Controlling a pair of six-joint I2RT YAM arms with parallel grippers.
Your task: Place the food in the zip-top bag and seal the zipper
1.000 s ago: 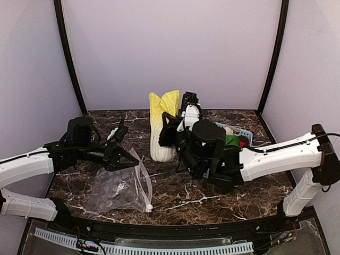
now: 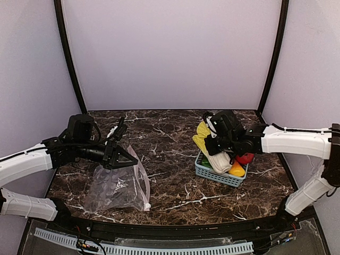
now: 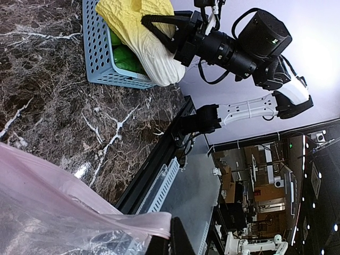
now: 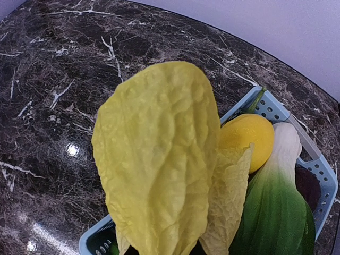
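Observation:
My right gripper (image 2: pixel 211 141) is shut on a yellow-and-white napa cabbage (image 2: pixel 218 159), holding it low over the blue basket (image 2: pixel 218 178); its yellow leaves (image 4: pixel 154 149) fill the middle of the right wrist view. The basket holds a yellow fruit (image 4: pixel 247 138), a bok choy (image 4: pixel 265 212), green items (image 3: pixel 127 59), an orange pepper (image 2: pixel 237 169) and a red item (image 2: pixel 245 158). My left gripper (image 2: pixel 123 160) is shut at the rim of the clear zip bag (image 2: pixel 114 188); the pink zipper strip (image 3: pixel 79 196) runs toward its fingertips in the left wrist view.
The dark marble table (image 2: pixel 164 133) is clear in the middle and at the back. Walls stand behind and at both sides, with a dark rail along the front edge.
My right gripper has carried the cabbage rightward from the table's middle to the basket and lowered it there. The left arm has barely moved.

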